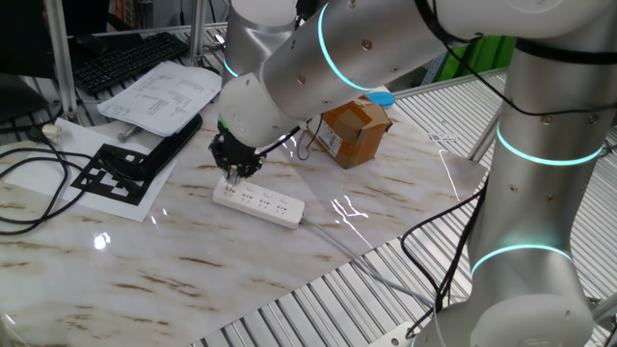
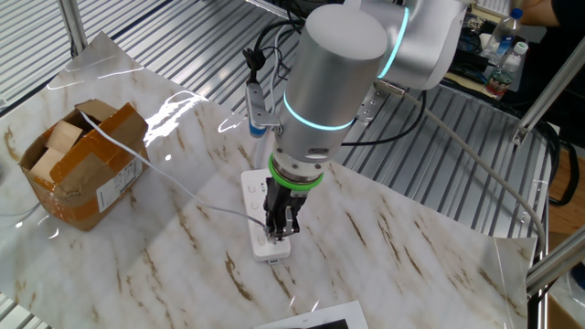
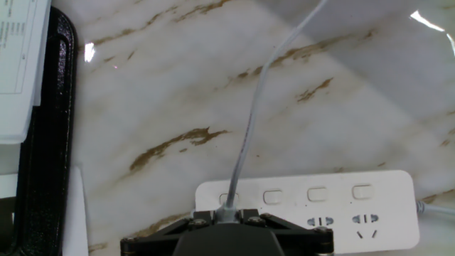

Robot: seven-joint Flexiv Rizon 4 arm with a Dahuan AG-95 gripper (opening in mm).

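A white power strip (image 1: 258,203) lies on the marbled table, its row of sockets facing up. My gripper is over the end of the strip farthest from its own cord, shut on a small pale plug (image 3: 226,212). From that plug a thin white cable (image 3: 250,128) runs away across the wrist view. The second exterior view has the gripper (image 2: 279,232) low against the near end of the strip (image 2: 256,203). The plug's underside and the socket below it are hidden, so how deep the plug sits cannot be told.
An open cardboard box (image 1: 355,133) stands on the table, with the white cable (image 2: 174,183) passing over it. Papers (image 1: 159,96), a black tray-like object (image 3: 53,135) and a marker sheet (image 1: 120,178) lie beyond the strip's plug end. Bare tabletop lies in front of the strip.
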